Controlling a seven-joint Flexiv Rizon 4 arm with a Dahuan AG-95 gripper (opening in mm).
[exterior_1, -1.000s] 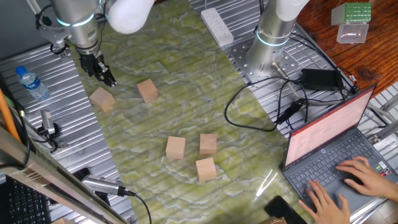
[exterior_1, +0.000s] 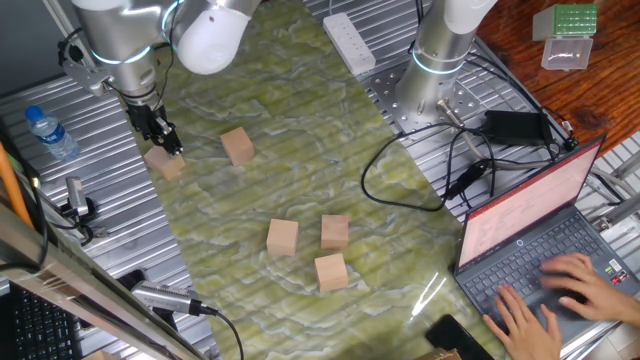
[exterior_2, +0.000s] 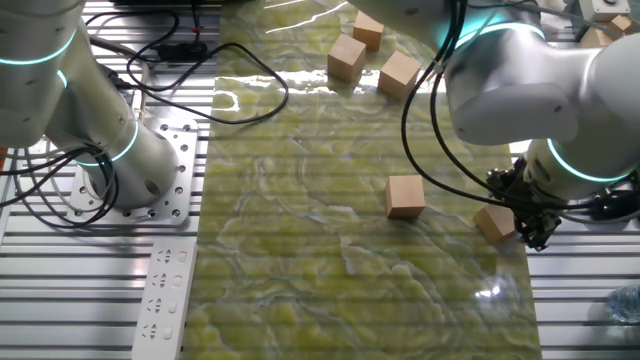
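My black gripper (exterior_1: 172, 146) is at the upper left of exterior view 1, low over a wooden cube (exterior_1: 163, 163) at the mat's edge. In exterior view 2 the gripper (exterior_2: 527, 222) overlaps the right side of that same cube (exterior_2: 494, 223). Whether its fingers touch the cube, or how far apart they stand, cannot be made out. A second wooden cube (exterior_1: 238, 146) sits a short way to the right. Three more cubes form a loose group lower on the mat: one on the left (exterior_1: 282, 237), one on the right (exterior_1: 334, 231) and one in front (exterior_1: 331, 272).
A green marbled mat (exterior_1: 270, 190) covers the table, with free room between the cubes. The base of the arm (exterior_1: 435, 85), a black cable (exterior_1: 365, 180) and a white power strip (exterior_1: 349, 43) line its right side. A person's hands rest on a laptop (exterior_1: 545, 240). A bottle (exterior_1: 52, 134) stands left.
Over the last second my gripper has come down and slightly left toward the edge cube, now covering part of its top. All the cubes look unmoved. The person's hands shifted a little on the keyboard.
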